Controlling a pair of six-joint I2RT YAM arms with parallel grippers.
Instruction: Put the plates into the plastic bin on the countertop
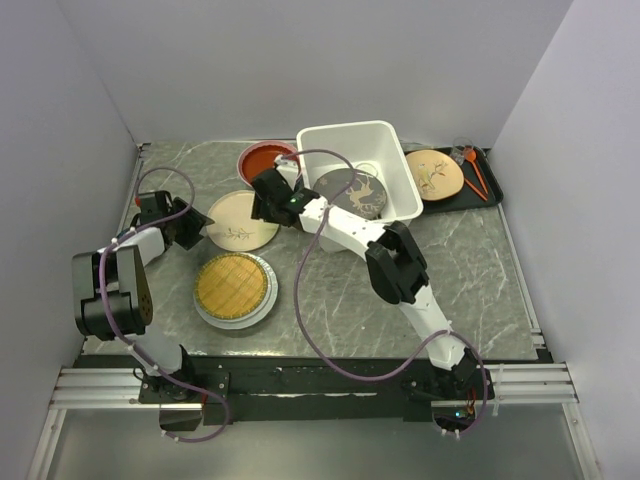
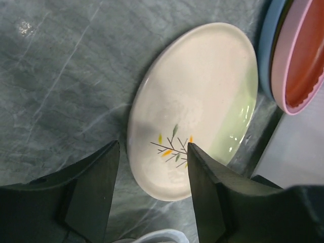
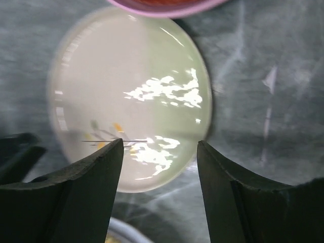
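Note:
A cream plate with a twig pattern (image 1: 238, 228) lies flat on the counter in all three views. My left gripper (image 1: 200, 228) is open at its left side, above it (image 2: 152, 152). My right gripper (image 1: 262, 212) stands open over its right upper part; in the right wrist view its fingertips (image 3: 205, 152) are over the plate's edge. The white plastic bin (image 1: 393, 150) holds a dark grey deer plate (image 1: 365, 200). A red plate (image 1: 262, 155) sits behind the cream plate, and a yellow plate (image 1: 230, 285) rests on pale plates in front.
A black tray (image 1: 460, 199) at the back right carries a patterned plate (image 1: 433, 170), orange utensils and a glass. The counter's right front part (image 1: 470, 300) is clear. Grey walls border both sides and the back.

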